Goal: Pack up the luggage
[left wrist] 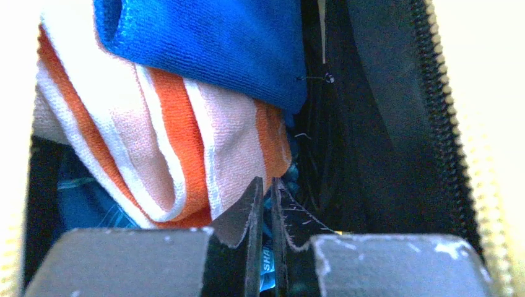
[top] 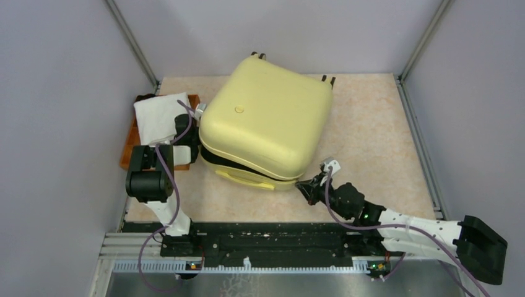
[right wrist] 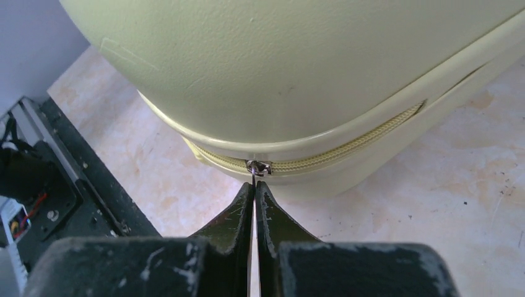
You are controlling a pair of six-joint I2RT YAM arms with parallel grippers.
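Observation:
The yellow suitcase point(top: 266, 117) lies turned at an angle, its lid down over a dark gap along the front and left. In the left wrist view my left gripper points into that gap. Its fingers are nearly together, with no item clearly visible between the tips. Inside are an orange-striped cloth point(left wrist: 179, 142) and a blue cloth point(left wrist: 210, 49). At the suitcase's front right corner, my right gripper is shut on the thin pull hanging from the zipper slider point(right wrist: 260, 167). Beyond the slider, the zipper point(right wrist: 353, 147) runs round the corner.
An orange-brown tray point(top: 129, 151) with a white folded cloth point(top: 162, 117) stands at the left beneath my left arm. The table's right side point(top: 384, 136) is clear. Free table also shows in front of the suitcase.

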